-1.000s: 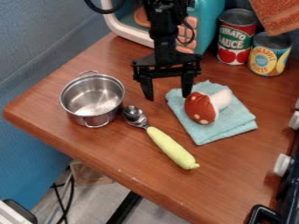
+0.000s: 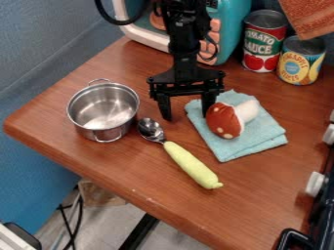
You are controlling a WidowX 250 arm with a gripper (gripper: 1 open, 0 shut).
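Note:
My black gripper [image 2: 186, 105] hangs over the table's middle, fingers pointing down and spread apart, nothing visible between them. Its left finger is above the spoon, its right one at the upper edge of a light blue cloth [image 2: 243, 145]. On the cloth lies a red-and-white toy mushroom [image 2: 224, 123]. To the left stands a steel pot [image 2: 102, 113]. A spoon [image 2: 151, 129] with a thick pale yellow handle lies beside the pot.
Two cans, a red one [image 2: 263, 49] and a yellow one [image 2: 300, 63], stand at the back right beside a teal appliance [image 2: 232, 24]. A black stove [image 2: 317, 205] is at the right edge. The wooden table [image 2: 92, 161] is clear at front left.
The gripper has moved slightly, a little lower than a second ago. The objects on the table have not visibly moved.

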